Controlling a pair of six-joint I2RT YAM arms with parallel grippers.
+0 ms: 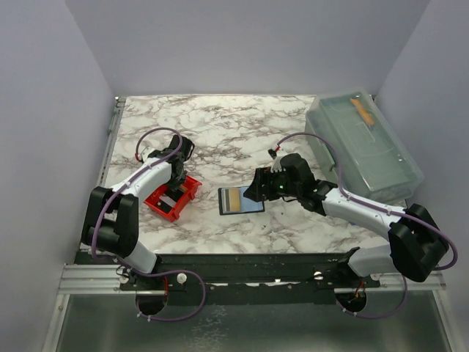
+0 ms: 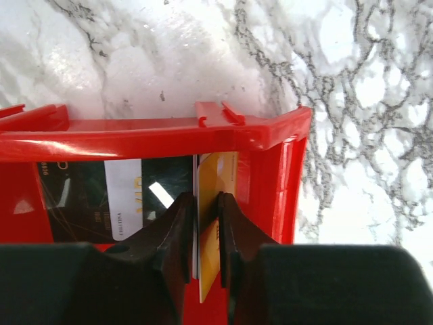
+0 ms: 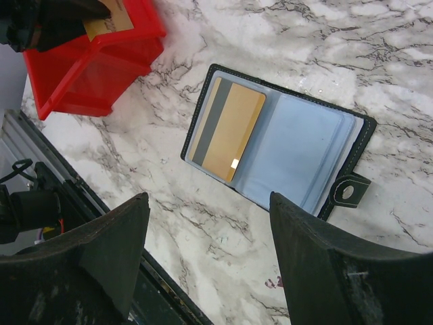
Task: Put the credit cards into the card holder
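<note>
In the left wrist view my left gripper is shut on a yellow card (image 2: 211, 264), standing on edge inside a red tray (image 2: 61, 142), at its right side. Dark and white cards (image 2: 123, 200) lie flat in that tray. A blue card holder (image 3: 298, 149), holding a gold card (image 3: 230, 135) and a grey strip, lies on the marble table to the right of the tray. My right gripper is open above the table beside the holder, with nothing between its fingers.
A translucent lidded box (image 1: 359, 147) stands at the right of the table. The back of the table (image 1: 234, 117) is clear.
</note>
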